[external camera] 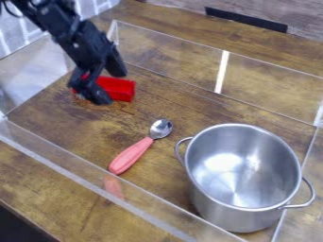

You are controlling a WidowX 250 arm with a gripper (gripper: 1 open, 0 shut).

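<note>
My black gripper [96,83] is down over a red block [119,89] on the wooden tabletop at the left, hiding part of it; its fingers are blurred and appear apart, on or around the block. A spoon with a pink handle [131,155] lies in the middle foreground. A steel pot [244,197] with two handles stands at the lower right.
Clear panels [224,74] border the wooden work area on several sides. The middle and back of the surface [202,104] are free.
</note>
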